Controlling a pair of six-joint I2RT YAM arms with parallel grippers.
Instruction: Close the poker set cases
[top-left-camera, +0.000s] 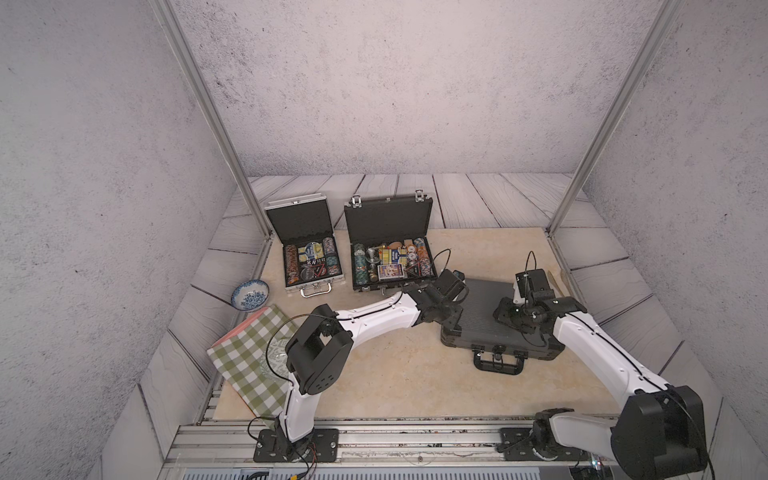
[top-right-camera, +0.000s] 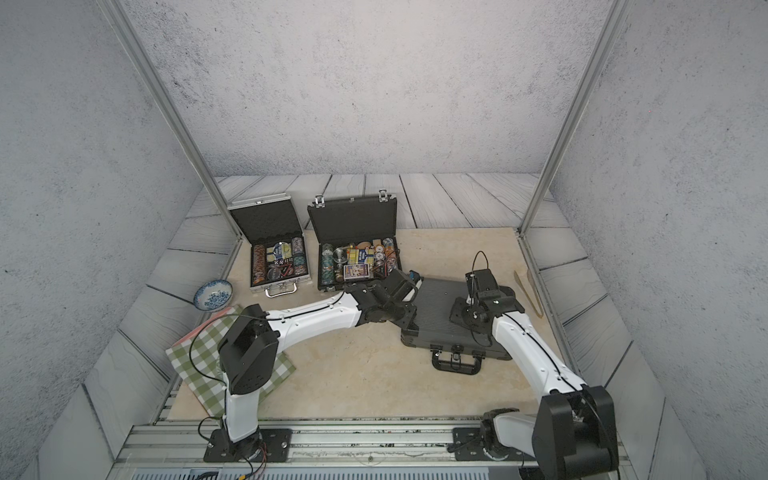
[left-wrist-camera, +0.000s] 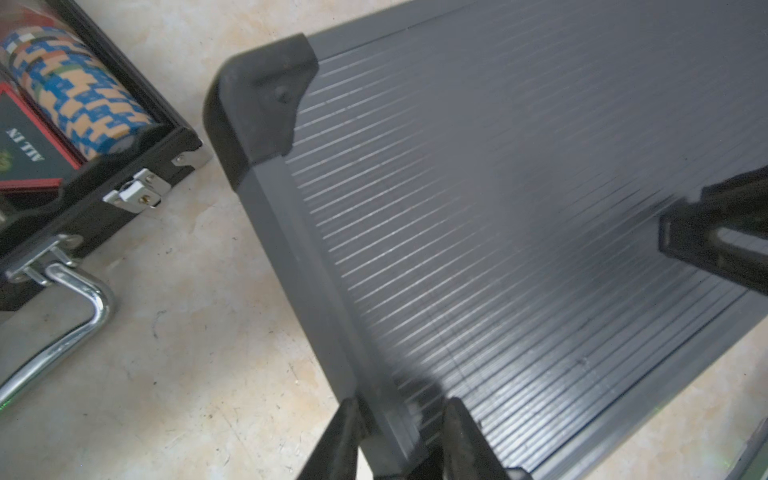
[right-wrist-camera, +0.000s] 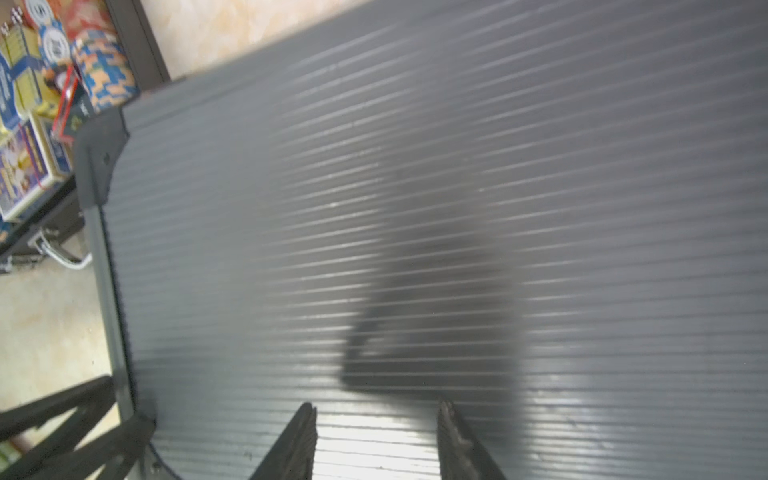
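Note:
A large dark grey case (top-left-camera: 472, 300) lies closed on the right of the table, its handle (top-left-camera: 498, 366) toward the front. My left gripper is shut on that case's left edge near a front corner. My right gripper is over the ribbed lid, open, with nothing visible between its fingers. Behind and to the left, the small silver case (top-left-camera: 296, 212) and the black case (top-left-camera: 388, 216) stand open, lids raised, with chips and cards inside.
A blue-patterned bowl (top-left-camera: 249, 294) and a green checked cloth (top-left-camera: 248, 360) are at the left. A wooden utensil (top-right-camera: 528, 292) lies at the right edge. The table's front middle is clear.

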